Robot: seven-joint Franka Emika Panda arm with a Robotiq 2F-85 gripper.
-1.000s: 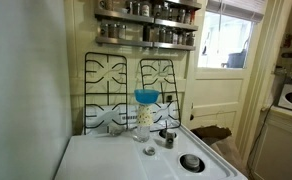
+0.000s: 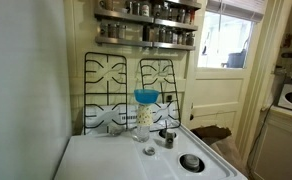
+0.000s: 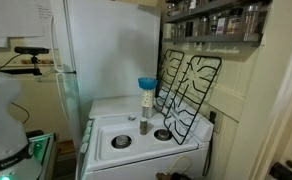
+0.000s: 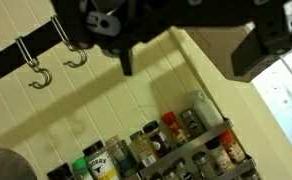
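At the top of the wrist view my gripper stands open, its dark fingers (image 4: 248,58) wide apart with pale panelled wall between and beyond them. On the white stove top (image 2: 101,160) stands a pale spotted container with a blue bowl-like piece (image 2: 146,96) on top. A small grey-brown cylinder (image 3: 143,127) is beside it, and a small round object (image 2: 149,151) lies in front. Two black burner grates (image 2: 106,85) lean upright against the back wall. The gripper cannot be made out clearly in either exterior view.
Shelves of spice jars (image 2: 146,33) hang above the stove; a similar row of jars (image 4: 151,142) fills the lower wrist view. Hooks (image 4: 71,50) hang from a dark rail. A brown crumpled item (image 2: 210,134) lies right of the stove. The stove's left part is clear.
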